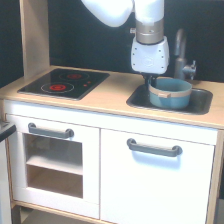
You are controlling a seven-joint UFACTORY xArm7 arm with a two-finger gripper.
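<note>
A teal pot (172,95) is held up at the opening of the sink (203,101) at the right of the counter; its underside is hidden. From above, my white arm reaches down to the pot's left rim. The dark fingers of my gripper (151,79) meet that rim and appear shut on it, though they are small and partly hidden here.
Behind the sink rises a dark faucet (180,57), close to the pot's right side. A black stovetop (64,83) with red rings lies on the left of the wooden counter (112,97). Below are an open-fronted oven (53,168) and a white cabinet door (153,185).
</note>
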